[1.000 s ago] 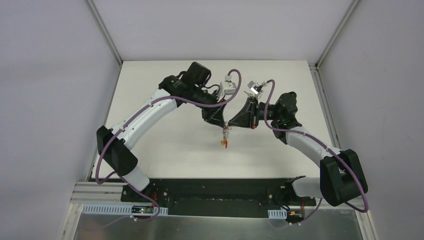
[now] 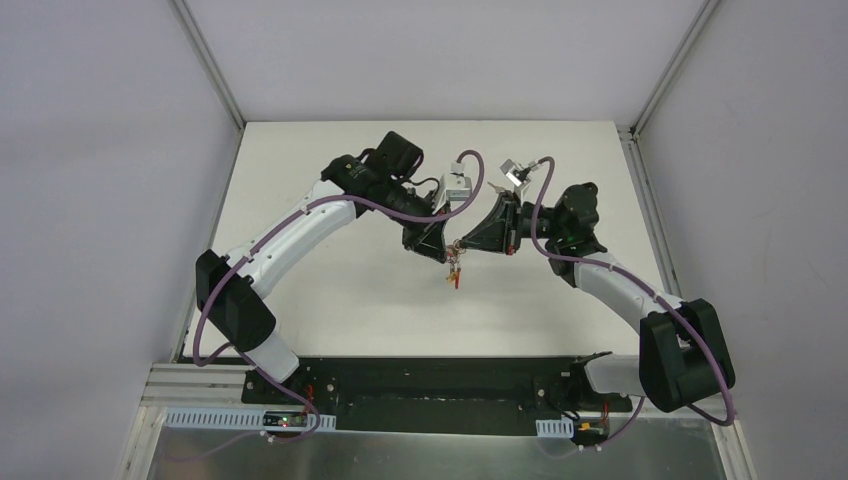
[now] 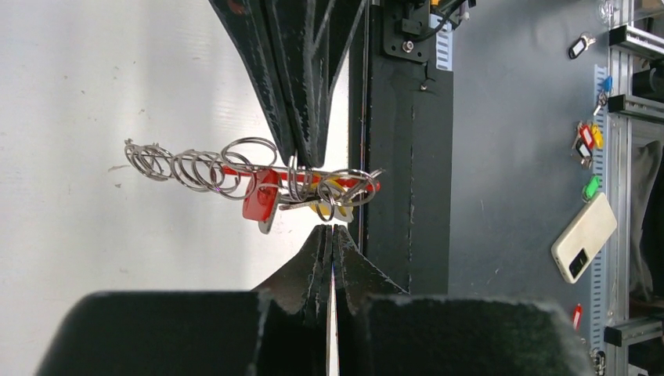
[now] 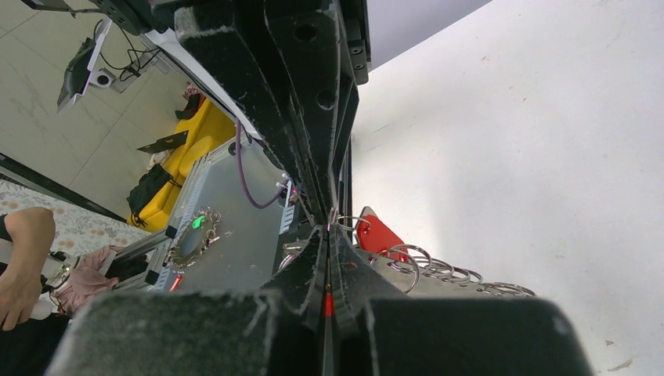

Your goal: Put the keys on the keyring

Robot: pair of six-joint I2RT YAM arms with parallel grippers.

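A bunch of small steel rings [image 3: 200,172] with a red key tag [image 3: 258,196] and a yellow tag [image 3: 321,205] hangs between my grippers at the middle of the top view. My left gripper [image 2: 444,255] is shut, its tips just below the bunch in its wrist view. My right gripper [image 2: 465,243] is shut, its tips at the top of the bunch. Whether either pinches a thin ring is hard to tell. The red tag [image 4: 380,239] also shows in the right wrist view.
The white table [image 2: 300,280] is clear around the arms. Beyond its dark front edge, a phone [image 3: 583,235] and several tagged keys lie on a grey surface.
My left gripper has shifted slightly toward the table's front, my right gripper and the hanging bunch slightly toward the back and right. Both grippers remain close together.
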